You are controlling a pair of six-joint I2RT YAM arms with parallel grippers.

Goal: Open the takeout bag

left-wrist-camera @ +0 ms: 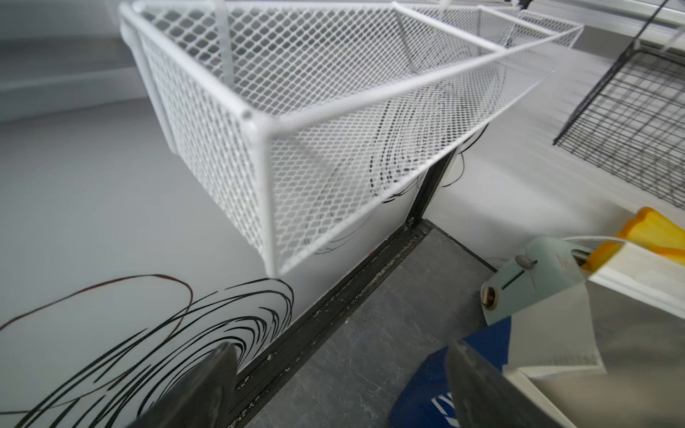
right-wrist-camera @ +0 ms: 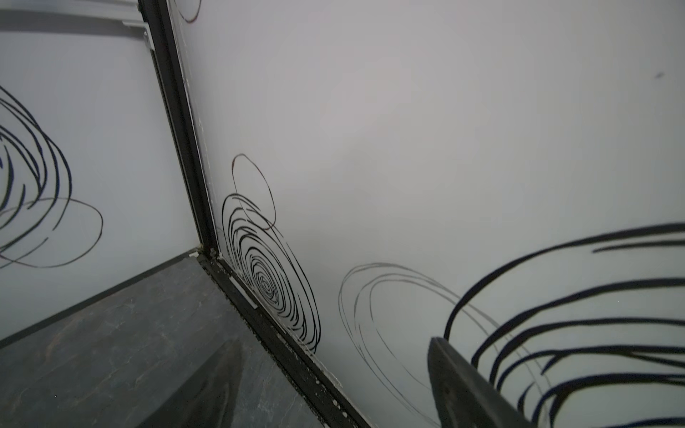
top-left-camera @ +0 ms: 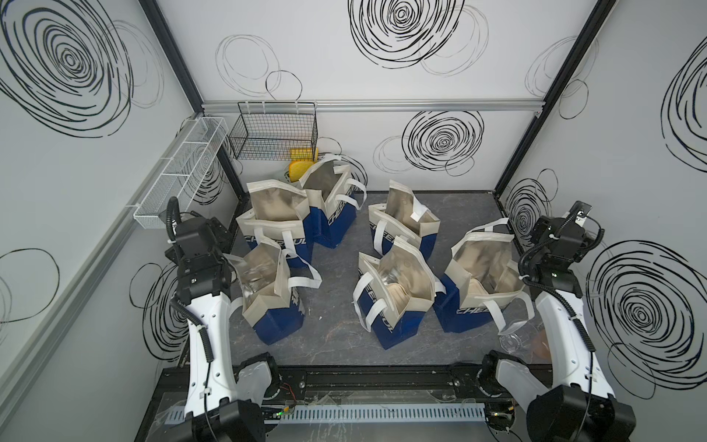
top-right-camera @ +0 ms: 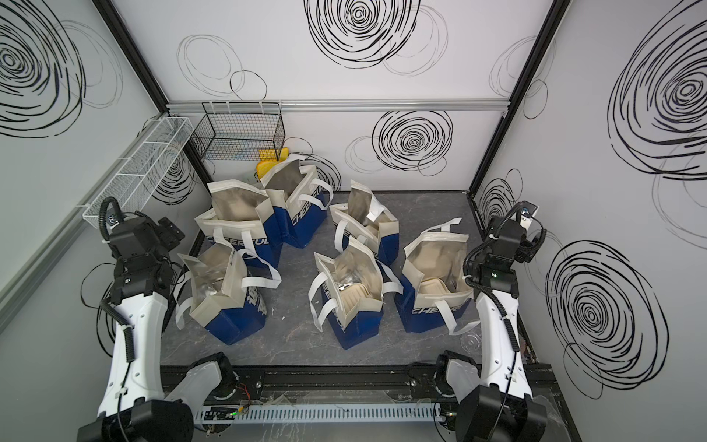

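Note:
Several blue-and-cream takeout bags stand on the grey table with their tops gaping, among them front left, back left, back centre, front centre and front right. My left gripper is open and empty, raised at the left side beside the white wire basket, with a bag at its lower right. My right gripper is open and empty, raised by the right wall, turned away from the bags.
A black wire basket hangs on the back wall, with a yellow object and a pale green object below it. Bags crowd most of the table; narrow bare patches lie between them and along the front.

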